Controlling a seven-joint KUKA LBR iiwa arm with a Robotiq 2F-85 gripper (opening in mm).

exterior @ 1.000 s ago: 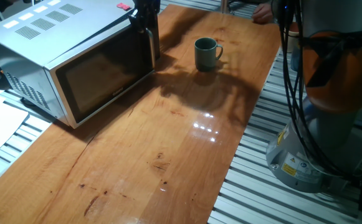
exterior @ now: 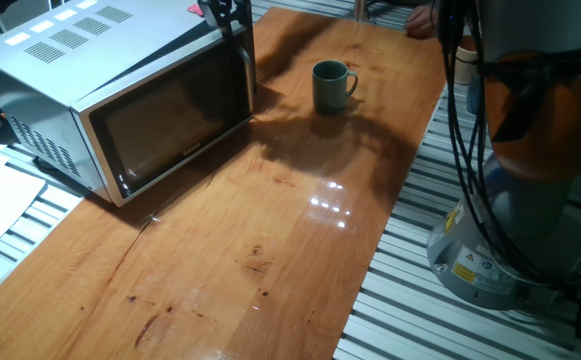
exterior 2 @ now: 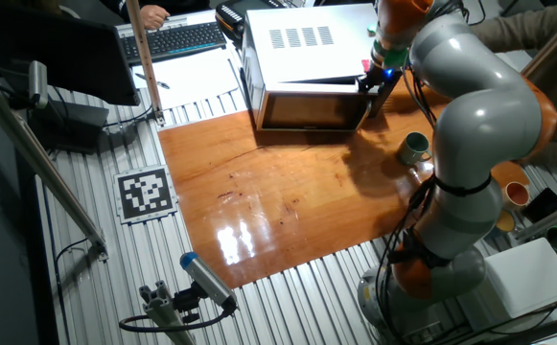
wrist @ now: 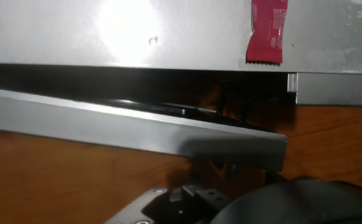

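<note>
A silver microwave [exterior: 80,50] stands on the wooden table, its dark-windowed door [exterior: 175,105] slightly ajar. From above, the wrist view shows a narrow dark gap between the microwave's body and the door's top edge [wrist: 137,127]. My gripper [exterior 2: 366,82] is at the door's free end, near the upright handle [exterior: 249,75]. Only part of the gripper shows at the bottom of the wrist view; its fingertips are dark and hidden, so I cannot tell whether they grip anything. A green mug [exterior: 330,87] stands upright on the table, apart from the door.
A red packet [wrist: 268,31] lies on the microwave's top. The wooden table [exterior 2: 278,201] is bare in front of the door, apart from the mug at one side. A person's hand [exterior: 422,20] rests at the far edge. More cups [exterior 2: 516,195] stand beyond the arm.
The microwave door has swung a little further outward, and the gripper has shifted slightly with its free end. The mug has not moved.
</note>
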